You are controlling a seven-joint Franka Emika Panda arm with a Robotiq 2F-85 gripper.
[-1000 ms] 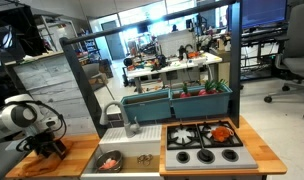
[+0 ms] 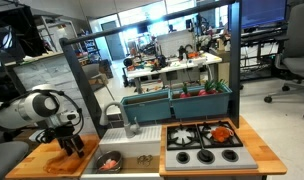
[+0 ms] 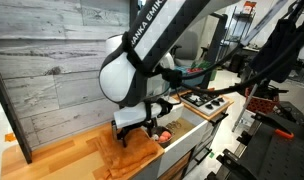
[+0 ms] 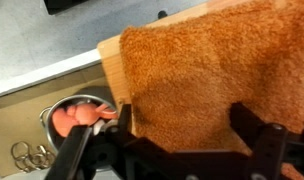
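Note:
An orange towel (image 4: 192, 75) lies spread and slightly rumpled on the wooden counter, filling much of the wrist view. My gripper is right over it, its fingers apart and cloth visible below. In exterior view 2 the gripper (image 3: 134, 132) points down at the far part of the towel (image 3: 127, 157), close to the cloth; whether the fingertips touch it I cannot tell. From exterior view 1, the gripper (image 2: 64, 140) hides part of the towel (image 2: 60, 163) at the left end of the counter.
Beside the towel, a metal pot (image 4: 70, 118) holding pinkish-red items sits in the sink area. A faucet (image 2: 120, 113) rises behind the sink. Farther right are a stove (image 2: 204, 142) with an orange-red item on it and a blue planter shelf (image 2: 172, 105).
Over the second, my gripper moved right toward the sink. The visible orange cloth now reaches farther right than about a second ago.

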